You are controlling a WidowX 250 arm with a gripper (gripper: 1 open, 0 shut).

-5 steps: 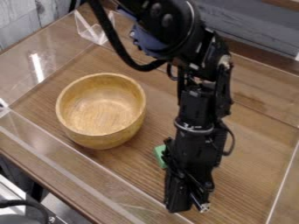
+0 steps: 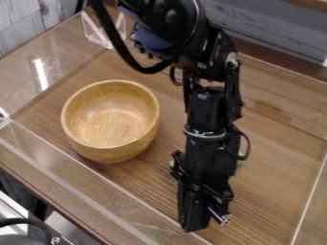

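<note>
The black robot arm reaches down from the top centre to the wooden table, where its gripper [image 2: 205,212] is low near the front, shut, with nothing clearly visible between its fingers. A small green object [image 2: 242,153] is mostly hidden behind the gripper's body. A yellow bowl [image 2: 110,120] sits to the left of the arm.
The wooden table [image 2: 278,129] is clear on the right. A clear plastic edge runs along the front left, with a black cable at the lower left corner. A small clear plastic piece stands at the back left.
The arm and gripper have shifted slightly, the lower part a little up; the green object, earlier showing left of the gripper, is now more hidden.
</note>
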